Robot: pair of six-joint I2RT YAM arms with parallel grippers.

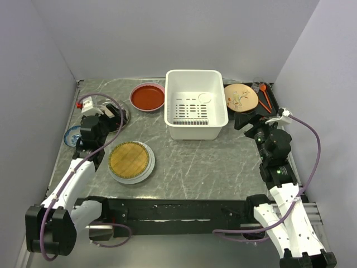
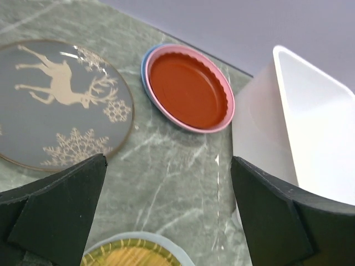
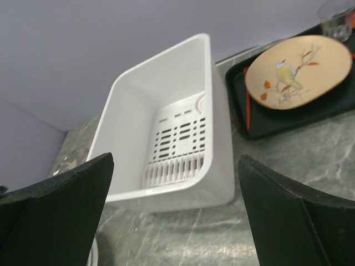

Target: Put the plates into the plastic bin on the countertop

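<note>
The empty white plastic bin (image 1: 195,100) stands at the back centre. Left of it is a red plate with pink rim (image 1: 147,97), stacked on a blue one in the left wrist view. A grey deer plate (image 2: 61,105) lies beside it. A yellow plate (image 1: 128,159) on grey plates sits front left; a small blue dish (image 1: 71,135) is at the far left. A cream bird plate (image 3: 297,72) rests on the black tray at right. My left gripper and right gripper are open above the counter, nothing between their fingers.
The black tray (image 3: 272,122) also holds red utensils and a clear glass (image 1: 257,84). The grey marble counter (image 1: 201,167) is clear in front of the bin. Walls bound the back and sides.
</note>
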